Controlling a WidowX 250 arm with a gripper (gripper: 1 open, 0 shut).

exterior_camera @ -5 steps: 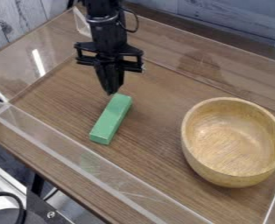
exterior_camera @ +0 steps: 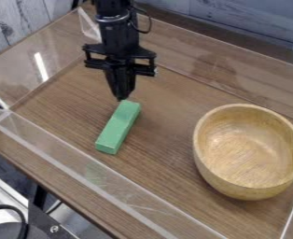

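Observation:
My gripper [exterior_camera: 121, 91] hangs over the wooden table in the upper middle, black and shut, with nothing seen between its fingers. Just below it lies a green rectangular block [exterior_camera: 118, 127], set at a slant. A round tan wooden bowl [exterior_camera: 246, 149] sits at the right.
The wooden table [exterior_camera: 174, 196] is clear to the left and in front of the block, and behind the bowl. A black cable loops at the lower left edge, and a pale object stands at the top right edge, partly out of view.
My gripper has shifted slightly right and a little up. The green block and the bowl have not visibly moved.

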